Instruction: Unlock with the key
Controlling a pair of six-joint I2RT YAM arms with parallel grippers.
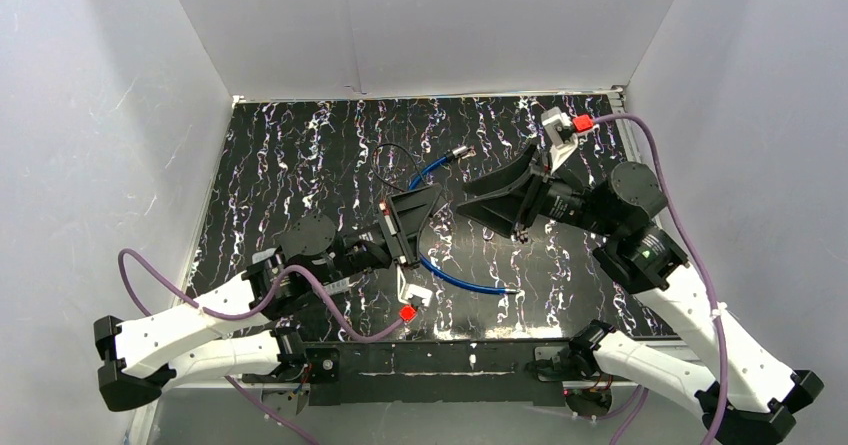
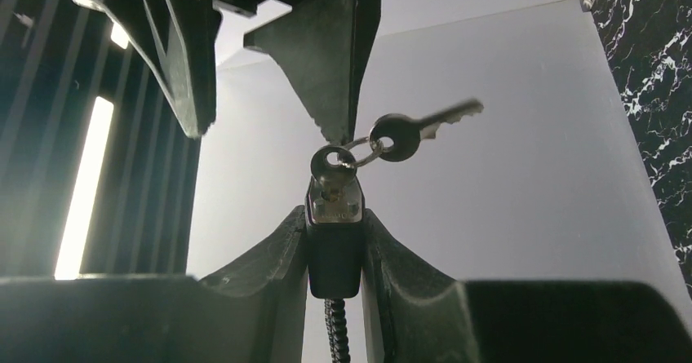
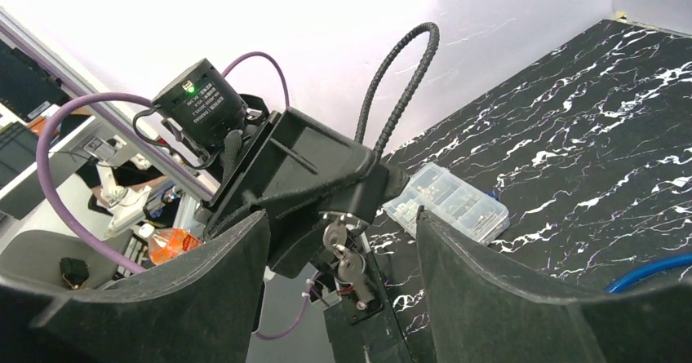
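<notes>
In the left wrist view a black cable lock (image 2: 334, 257) is clamped between the fingers of my left gripper (image 1: 436, 197). One key (image 2: 321, 166) sits in the lock's metal end. A second key (image 2: 406, 139) hangs off it by a small ring, its blade free. Above them the right fingers (image 2: 330, 53) stand spread, apart from both keys. My right gripper (image 1: 464, 198) is open, facing the left one across a small gap. From the right wrist, the inserted key (image 3: 334, 234) and dangling key (image 3: 352, 269) show beyond the open fingers. The braided cable (image 3: 428, 45) loops upward.
A blue cable (image 1: 460, 283) lies on the black marbled table (image 1: 290, 145) below the grippers. A clear compartment box (image 3: 457, 204) rests on the table by the left arm. The table's back left is free.
</notes>
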